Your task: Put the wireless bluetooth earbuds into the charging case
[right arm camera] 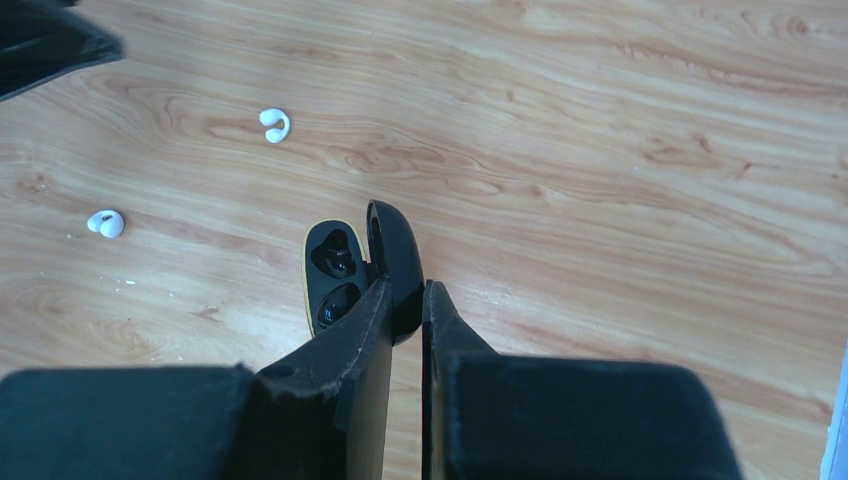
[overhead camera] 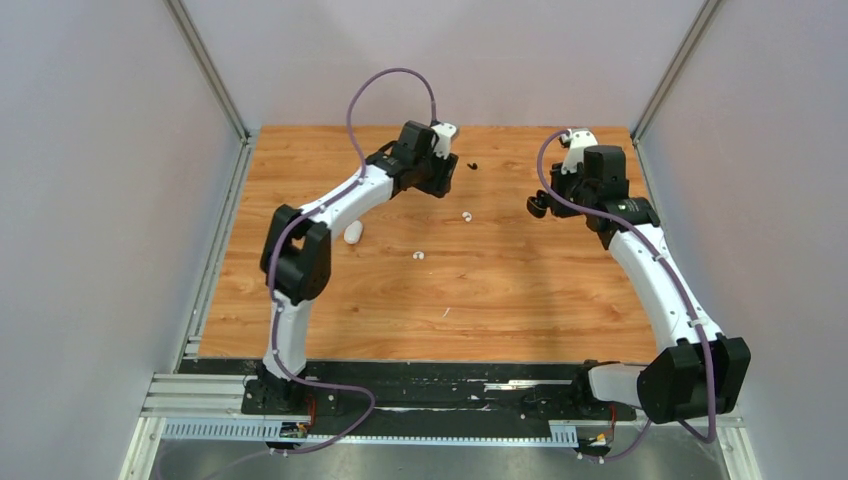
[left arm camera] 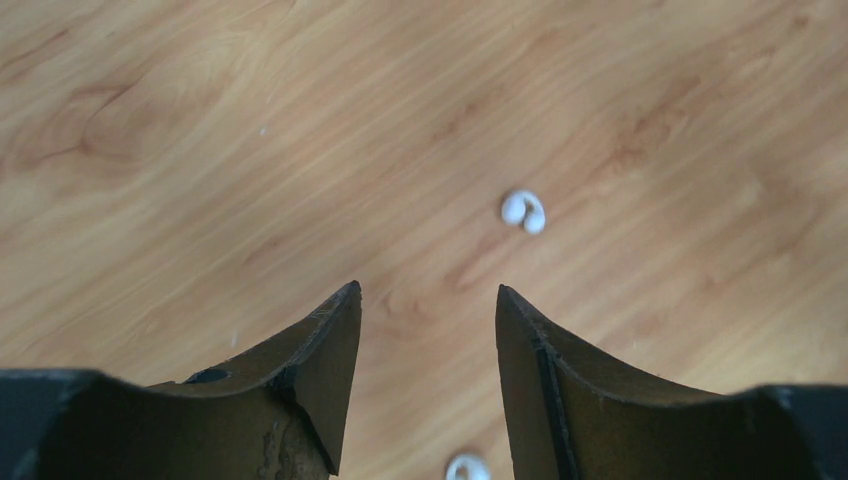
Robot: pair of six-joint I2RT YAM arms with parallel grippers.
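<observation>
Two small white U-shaped earbuds lie on the wooden table. One earbud (overhead camera: pixel 467 216) is right of centre, and the other earbud (overhead camera: pixel 419 255) sits nearer the front; the left wrist view also has an earbud (left arm camera: pixel 524 211) beyond the fingertips. My left gripper is open above the table, its fingers apart with nothing between. On the right, my right gripper is shut on the lid of the black charging case (right arm camera: pixel 325 290), which hangs open. Both of its hollows look dark, with no white earbud in them.
A white oval object (overhead camera: pixel 353 232) lies on the left of the table. A small dark piece (overhead camera: pixel 472 166) is near the back, close to my left gripper. Bare wood fills the front and middle right.
</observation>
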